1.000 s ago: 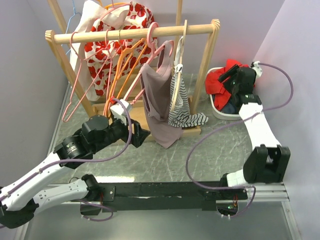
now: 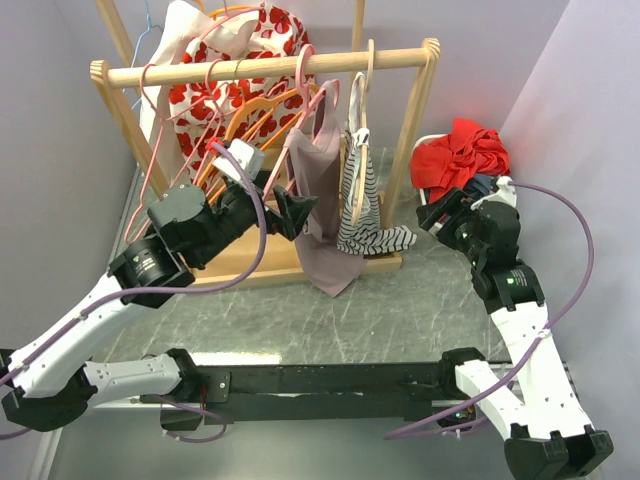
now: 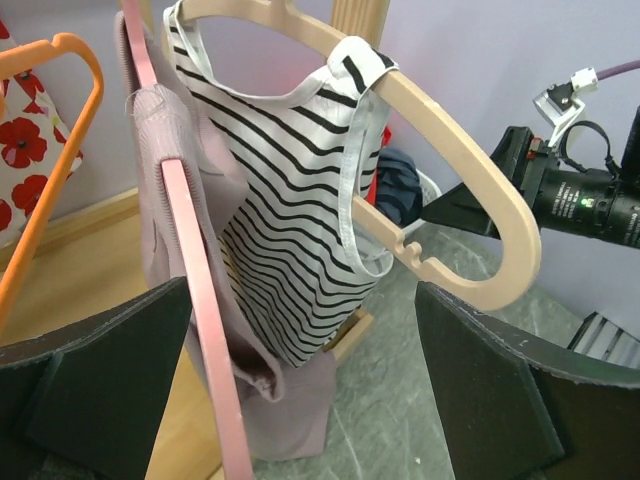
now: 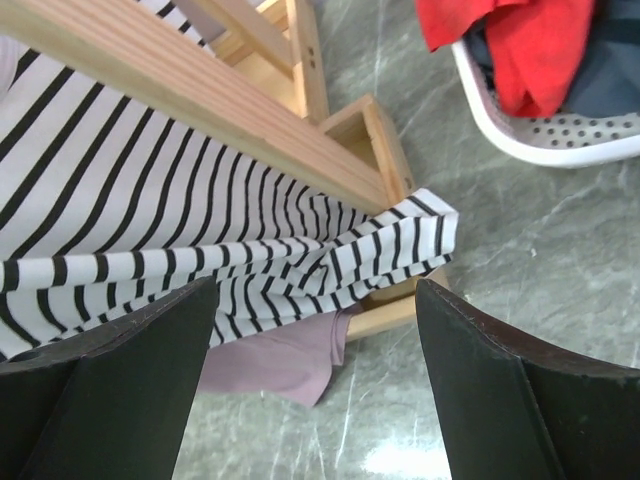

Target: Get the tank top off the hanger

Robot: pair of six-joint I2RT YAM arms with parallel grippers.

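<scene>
A black-and-white striped tank top (image 2: 365,220) hangs on a beige hanger at the rack's right end, its lower part spread near the rack base in the right wrist view. Beside it a mauve garment (image 2: 325,240) hangs on a pink hanger (image 3: 200,270). My left gripper (image 2: 295,210) is open just left of these garments, the pink hanger between its fingers in the left wrist view, not gripped. My right gripper (image 2: 440,210) is open to the right of the striped top, facing the rack.
The wooden rack (image 2: 180,73) holds orange and pink hangers and red-flowered garments at the back left. A white basket (image 4: 545,155) with red and dark clothes (image 2: 460,150) sits behind the right arm. The grey floor in front is clear.
My left gripper has moved up and right toward the hanging garments. My right gripper has come from over the basket toward the front left, nearer the striped top.
</scene>
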